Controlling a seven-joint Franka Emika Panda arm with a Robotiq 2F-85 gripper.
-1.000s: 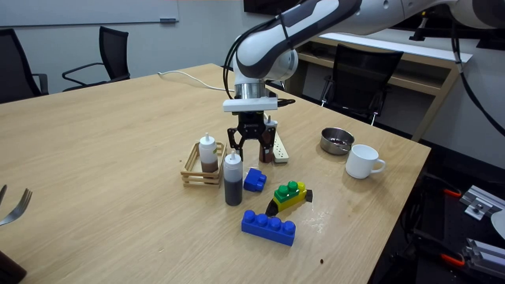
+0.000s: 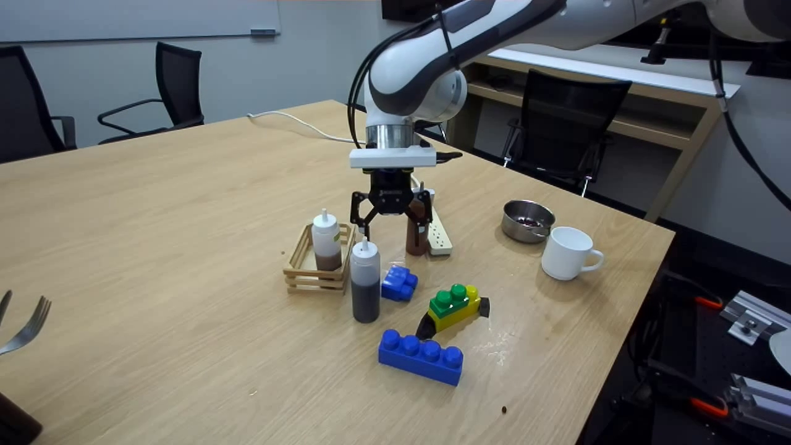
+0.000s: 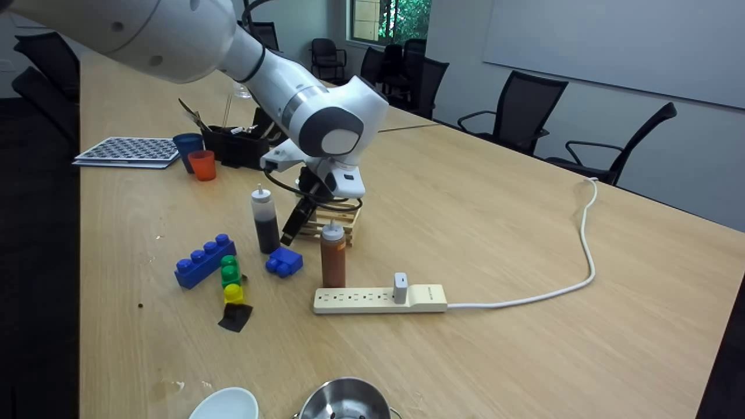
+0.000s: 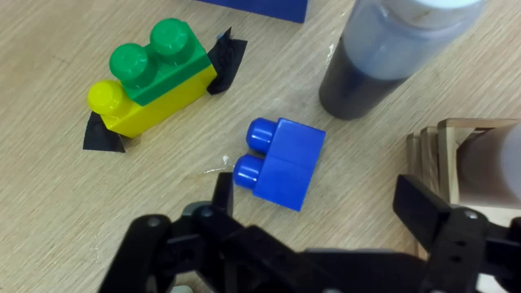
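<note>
A small blue brick lies on its side on the table, its two visible studs toward the green and yellow bricks. My gripper is open above the table with nothing between its fingers. In the wrist view the brick appears between the fingertips and slightly ahead of them. From the side, the gripper hangs behind the small blue brick and the dark-filled squeeze bottle. A green brick sits on a yellow brick, which has black tape at both ends. A longer blue brick lies nearby.
The dark-filled bottle and a wooden crate holding another bottle stand close to the gripper. A brown bottle stands by the power strip. A white mug and metal bowl sit farther off.
The gripper's fingers have spread wider apart, and their tips sit slightly higher in exterior view 1. The bricks and bottles have not visibly moved.
</note>
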